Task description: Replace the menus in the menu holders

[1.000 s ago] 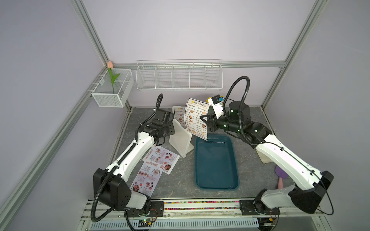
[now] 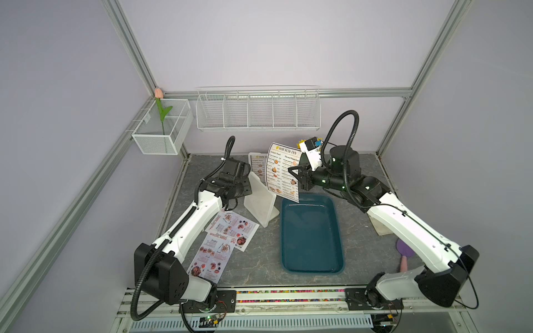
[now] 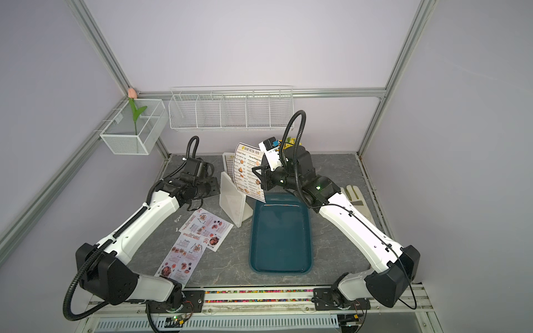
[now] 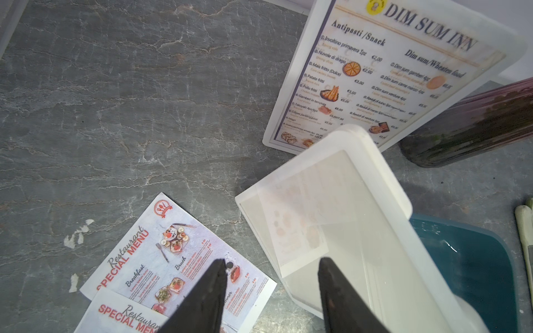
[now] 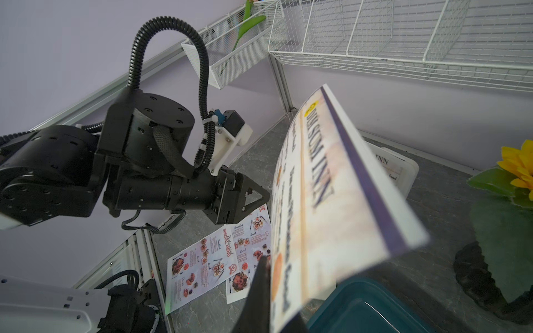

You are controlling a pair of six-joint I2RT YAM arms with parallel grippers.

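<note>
My right gripper (image 2: 291,172) is shut on a curved Dim Sum Inn menu sheet (image 2: 281,174), held in the air above the table. Just left of that sheet, an angled white menu holder (image 2: 259,202) stands with no printed menu visible in it; only a faint reflection shows on its panel (image 4: 349,222). Behind it, another holder (image 4: 383,72) has a Dim Sum Inn menu inside. My left gripper hovers at the near holder's left side, its fingers apart and nothing between them. Two overlapping Restaurant Special Menu sheets (image 2: 213,258) lie flat at the front left.
A teal tray (image 2: 312,266) sits empty to the holder's right. A dark vase (image 4: 477,125) is close beside the rear holder, and yellow flowers (image 5: 519,166) stand at the back. Wire baskets (image 2: 258,111) hang on the back wall. The left of the table is mostly bare.
The held sheet's top edge has shifted very slightly. Both arms, the holders and the flat menus look unmoved.
</note>
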